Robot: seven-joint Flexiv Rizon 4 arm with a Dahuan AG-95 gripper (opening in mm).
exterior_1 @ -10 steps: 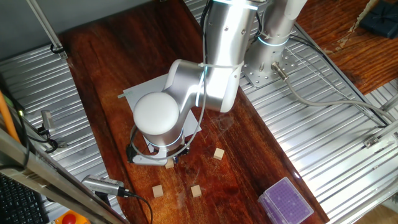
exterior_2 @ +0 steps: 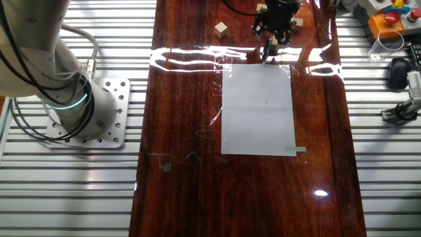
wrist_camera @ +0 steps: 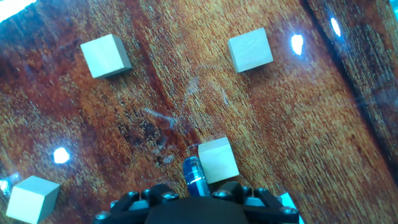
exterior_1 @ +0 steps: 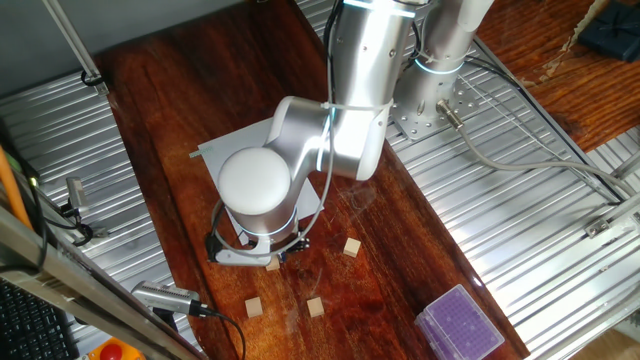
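Note:
My gripper [exterior_1: 268,250] is low over the table, close to the near edge of the white paper sheet [exterior_2: 256,118]. In the wrist view a dark blue, pen-like piece [wrist_camera: 196,177] projects from the middle of the gripper, beside a wooden cube [wrist_camera: 219,162]. Its far end is hidden by the gripper, so how it is held does not show. Spread to both sides at the bottom of that view are the dark finger linkages, with the fingertips hidden. Other wooden cubes lie apart from the gripper: one [exterior_1: 352,247] to its right, another [exterior_1: 254,307] and a third [exterior_1: 315,307] farther off.
A purple-lidded box [exterior_1: 465,322] stands at the table's right edge. A camera on a mount [exterior_1: 165,297] reaches in from the left, its cable trailing over the wood. Beyond the paper the tabletop [exterior_2: 250,197] is bare.
The dark part at the gripper's right side reaches slightly farther right than before. The arm has barely moved, and the cubes and paper lie where they were.

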